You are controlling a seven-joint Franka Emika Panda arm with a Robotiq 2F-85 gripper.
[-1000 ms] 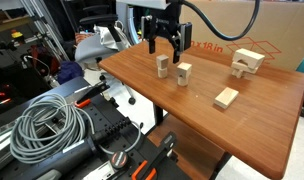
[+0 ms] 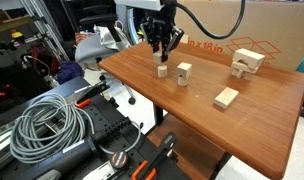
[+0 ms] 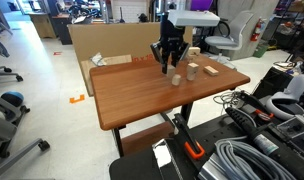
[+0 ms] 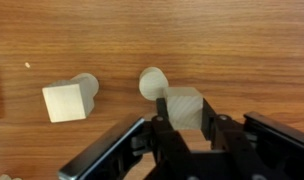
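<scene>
A small pale wooden cube point(image 4: 184, 108) is clamped at the fingertips of my gripper point(image 2: 159, 48), which is shut on it. Just below it on the table stands a short pale cylinder point(image 2: 162, 71), apart from the cube. In the wrist view the cylinder point(image 4: 152, 82) shows just above and left of the held cube, with only its round top and a little side visible. A second cube point(image 4: 64, 102) rests on another cylinder point(image 4: 88, 83), to the left in the wrist view and right of the bare cylinder in exterior view 1.
On the wooden table point(image 2: 262, 120) a flat light block point(image 2: 226, 97) lies towards the front right. Farther back stands a stack of wooden blocks point(image 2: 249, 58). A cardboard panel point(image 2: 262, 30) closes the back edge. The table's right side has a flat block and a stack of blocks on it.
My gripper came down to the left cube, which sat on its cylinder, and closed on it. The cube is now lifted slightly off, leaving the cylinder bare.
</scene>
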